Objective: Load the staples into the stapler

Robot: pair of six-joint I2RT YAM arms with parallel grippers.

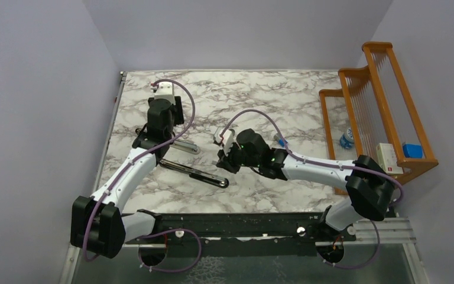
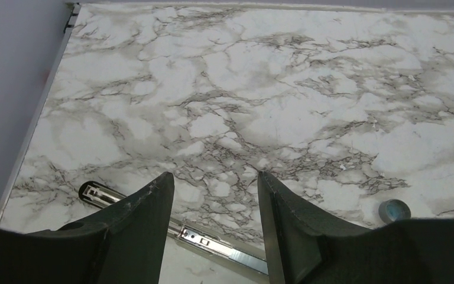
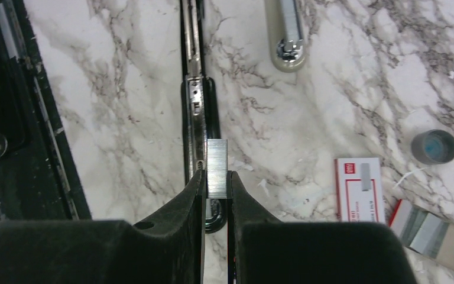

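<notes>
My right gripper is shut on a silver staple strip, which sticks out beyond the fingertips and overlaps the black stapler in the right wrist view. That black stapler lies opened out on the marble table, its metal channel exposed. A second, grey stapler lies behind it, also opened out, and part of its rail shows below my left fingers. High over this grey stapler's far side, my left gripper is part open with nothing between its fingers.
In the right wrist view, a white-and-red box, a small grey cup and a greyish flat box lie right of the staplers. A wooden rack stands at the right. The table's back is clear.
</notes>
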